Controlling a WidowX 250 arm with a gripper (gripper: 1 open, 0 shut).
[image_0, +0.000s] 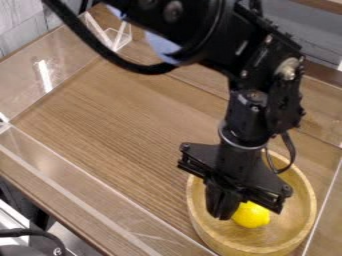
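The black gripper (234, 190) hangs over a round tan bowl (299, 216) at the lower right, its fingers reaching down inside the rim. A yellow object (251, 214) lies in the bowl, partly behind the fingers. Whether the fingers touch it or hold it is unclear.
A wide wooden surface (114, 125) is clear to the left, with clear plastic edging (27, 75) along its left side. A crumpled clear plastic item (110, 28) lies at the far back left. A black cable crosses the bottom left corner.
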